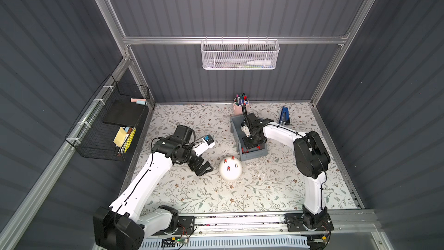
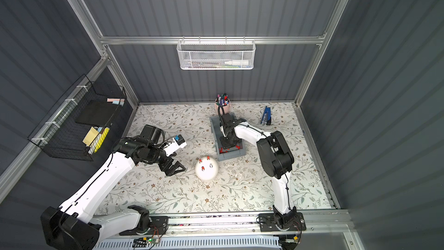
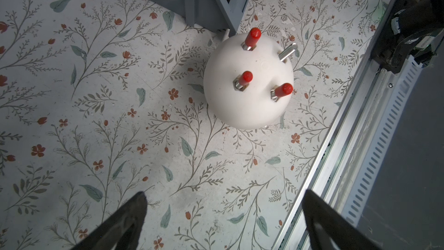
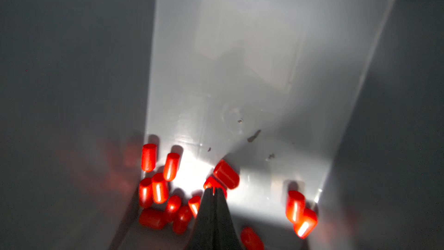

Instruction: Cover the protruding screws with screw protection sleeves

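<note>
A white dome carries several upright screws. Three wear red sleeves, and one screw is bare metal. My left gripper is open and empty, beside the dome on its left in the top views. Inside the grey bin, my right gripper is shut with its fingertips together and nothing between them. A red sleeve lies just beyond the tips, partly hidden by them, touching another red sleeve. More loose sleeves cluster at the left, and a pair rests at the right.
High bin walls stand close on both sides of my right gripper. Behind the bin is a pink pen cup, and a blue stapler lies to its right. The bin floor away from the sleeves is clear, as is the table right of the dome.
</note>
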